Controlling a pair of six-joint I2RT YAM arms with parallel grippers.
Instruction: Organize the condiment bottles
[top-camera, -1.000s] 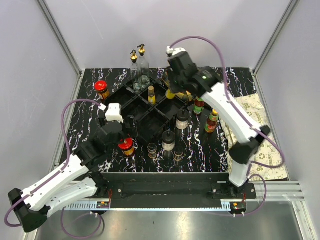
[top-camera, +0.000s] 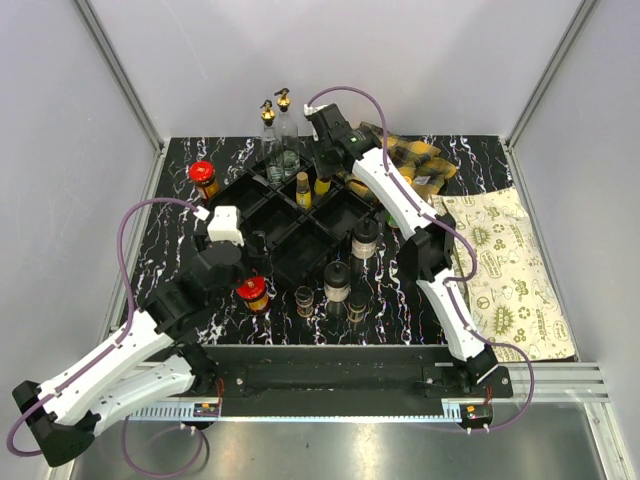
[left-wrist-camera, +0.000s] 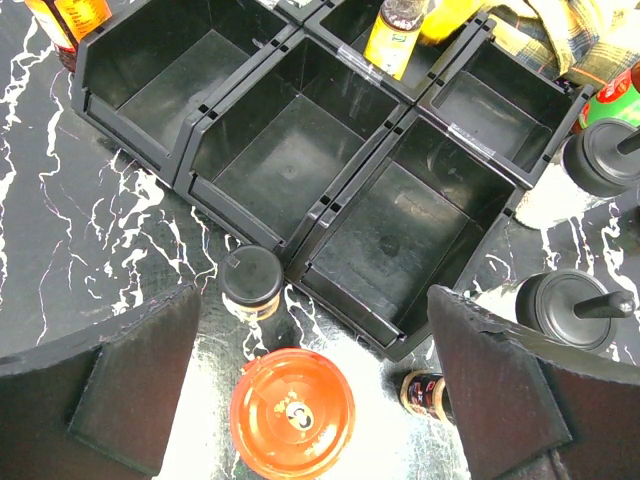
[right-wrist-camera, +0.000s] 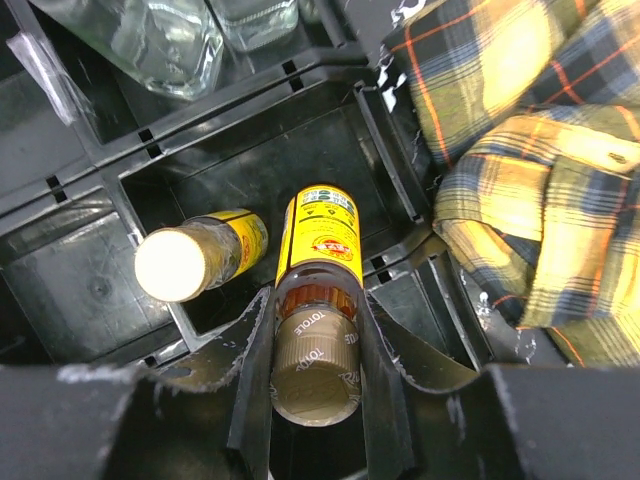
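My right gripper is shut on a brown bottle (right-wrist-camera: 322, 232) with a yellow label, its fingers close along both sides of the neck and tan cap. The bottle's lower part is inside a back compartment of the black organizer (top-camera: 300, 255). Beside it in the same compartment leans a smaller yellow-labelled bottle (right-wrist-camera: 235, 240) with a pale cap. Over the front left of the organizer hovers my left gripper, open and empty. Below it are an orange-red lidded jar (left-wrist-camera: 292, 412) and a small dark-lidded jar (left-wrist-camera: 251, 280).
Two glass pump bottles (top-camera: 286, 135) occupy the compartment to the left. Dark-lidded jars (top-camera: 337, 281) stand right of the organizer, another red-lidded jar (top-camera: 204, 178) at far left. Checked cloth (top-camera: 425, 165) lies behind; a patterned mat (top-camera: 510, 270) covers the right side.
The right arm has swung left with the yellow-labelled bottle, from the organizer's right side to the back compartment beside the smaller bottle. My left arm has barely moved.
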